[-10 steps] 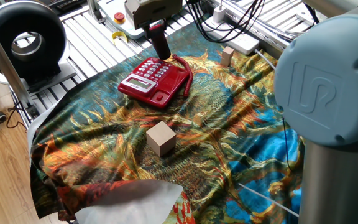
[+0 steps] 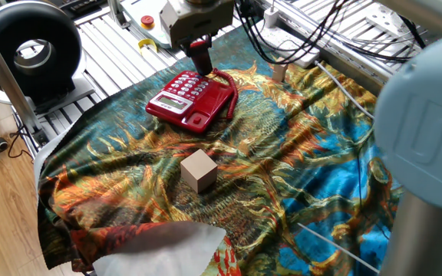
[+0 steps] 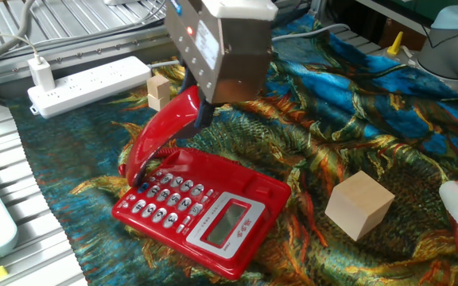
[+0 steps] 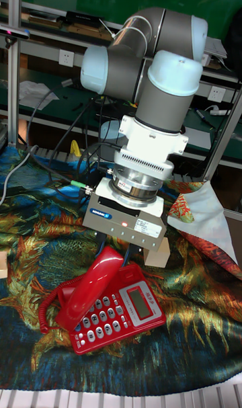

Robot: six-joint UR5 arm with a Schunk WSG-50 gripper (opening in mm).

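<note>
A red telephone base (image 2: 176, 109) with a keypad and small display lies on the patterned cloth. Its red handset (image 3: 165, 127) slants above the keypad, the lower end at the base's rear edge and the upper end raised. Around that raised end, my gripper (image 3: 197, 110) is shut on the handset, seen also in exterior view 3, where the handset (image 4: 90, 288) sits between the dark fingers. Whether the handset's lower end touches the base is unclear. The coiled cord (image 2: 232, 96) runs along the base's side.
One wooden cube (image 2: 199, 170) rests on the cloth away from the phone. Smaller wooden blocks (image 3: 158, 93) stand near a white power strip (image 3: 90, 86). The cloth (image 2: 129, 184) is wrinkled, with a folded pale corner (image 2: 163, 251). Black cables hang beside the gripper.
My gripper has shifted slightly right and down in exterior view 1, and the handset's raised end has dropped with it. The arm's blue joint moved right. Phone base and cube stayed put.
</note>
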